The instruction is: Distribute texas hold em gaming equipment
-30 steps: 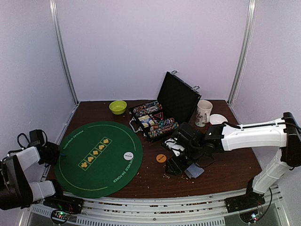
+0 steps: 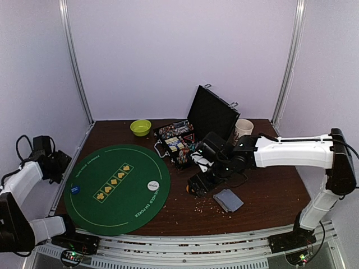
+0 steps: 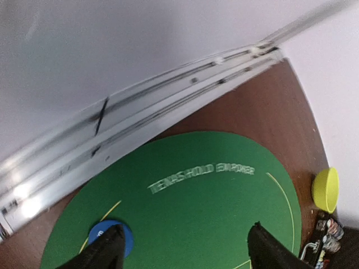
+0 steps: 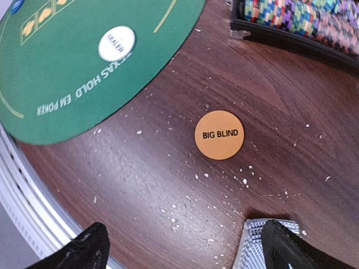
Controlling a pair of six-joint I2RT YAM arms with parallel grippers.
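On the round green poker mat (image 2: 118, 210) lie a blue disc (image 2: 74, 190) at the left edge and the white DEALER disc (image 2: 153, 185) at the right. My left gripper (image 2: 60, 169) is open above the mat's left side; in the left wrist view nothing sits between its fingers, and one partly covers the blue disc (image 3: 127, 238). The orange BIG BLIND disc (image 4: 219, 134) lies flat on bare table, mostly hidden from above by my right gripper (image 2: 195, 185), open and empty over it. A card deck (image 2: 229, 200) rests right of that gripper.
The chip case (image 2: 210, 115) stands with its lid raised at the back, holding chips and cards. Left of it is a green bowl (image 2: 141, 128); a mug (image 2: 243, 129) stands right, partly behind my right arm. Small crumbs dot the table near the deck.
My left gripper has risen and moved back, leaving the blue disc on the mat's left edge. The right gripper has shifted left and toward the back, over the orange disc.
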